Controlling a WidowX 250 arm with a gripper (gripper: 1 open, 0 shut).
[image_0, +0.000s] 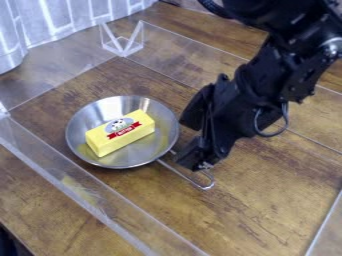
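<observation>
A small steel pan with a wire handle reaching to the lower right rests on the wooden surface, holding a yellow butter box with a red label. My black gripper is low, just right of the pan, above the handle. Whether its fingers are open or shut, and whether anything is between them, I cannot tell from this view.
Clear plastic walls border the area on the left and back, with a small clear stand at the back left. White curtain hangs at the top left. Bare wood lies in front and right.
</observation>
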